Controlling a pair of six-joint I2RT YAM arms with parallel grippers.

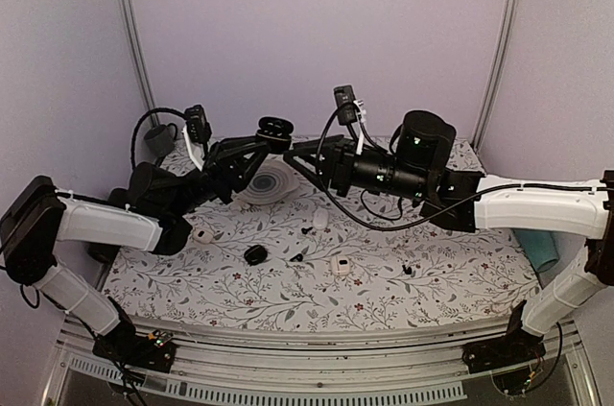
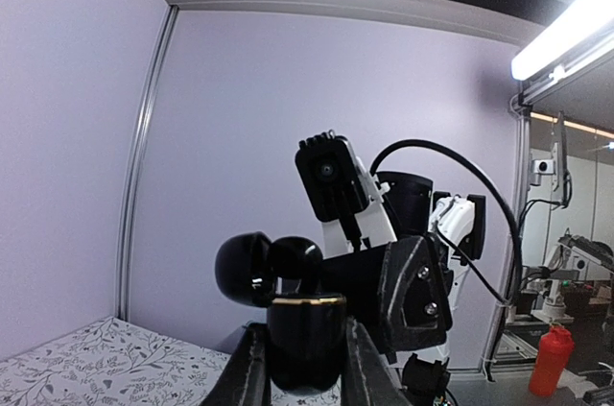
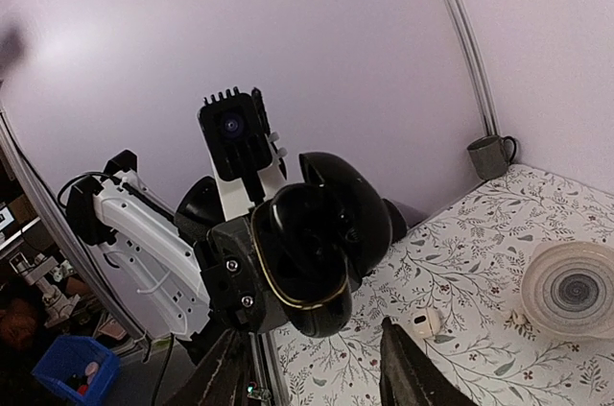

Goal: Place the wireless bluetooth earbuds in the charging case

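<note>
My left gripper (image 1: 257,151) is shut on the black charging case (image 1: 274,132), held high above the table with its lid raised. In the left wrist view the case (image 2: 305,344) fills the space between the fingertips; in the right wrist view its open top (image 3: 312,243) faces me. Whether anything sits in its wells is unclear. My right gripper (image 1: 295,155) stands open just right of the case, its fingertips (image 3: 395,358) apart with nothing visible between them. Small dark pieces (image 1: 297,258) (image 1: 407,270), too small to identify, lie on the table.
On the patterned table lie a black object (image 1: 255,254), white cases (image 1: 341,265) and a plate (image 1: 264,190). A mug (image 1: 159,140) stands at the back left, a teal roll (image 1: 537,250) at the right edge. The table's front is clear of both arms.
</note>
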